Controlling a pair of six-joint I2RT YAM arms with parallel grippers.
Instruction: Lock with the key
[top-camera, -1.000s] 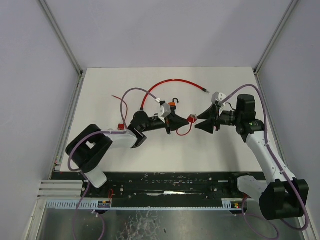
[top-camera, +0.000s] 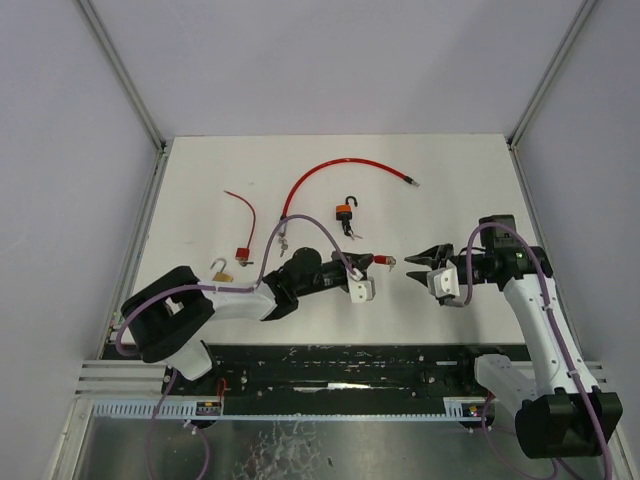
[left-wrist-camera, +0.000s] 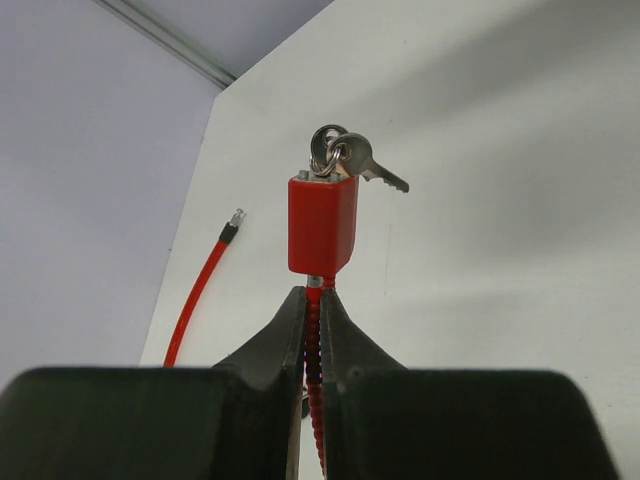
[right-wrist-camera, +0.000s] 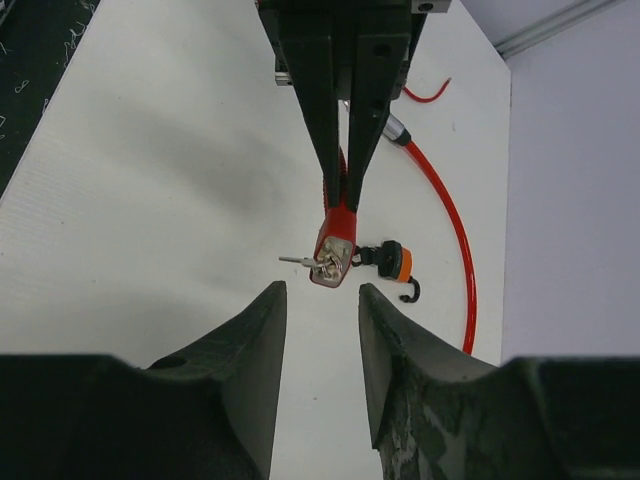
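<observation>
My left gripper (top-camera: 366, 262) is shut on the red lock (left-wrist-camera: 318, 225) just below its body, on the red cord or shaft, holding it up over the table. A bunch of silver keys (left-wrist-camera: 355, 155) sits at the lock's top end. My right gripper hangs part open to the right of the lock, pointing at it, nothing between its fingers. In the right wrist view the key end (right-wrist-camera: 330, 262) faces my right fingertips, a little apart from them.
A long red cable (top-camera: 335, 160) lies across the back of the white table. An orange and black lock (top-camera: 344, 215) lies behind my grippers. A small red lock (top-camera: 243, 253) with a thin red cord and another lock lie at the left.
The right gripper was close to the lock a second ago, drew back, and now stands slightly apart, lower. The left gripper has turned and moved slightly toward the front with the lock.
</observation>
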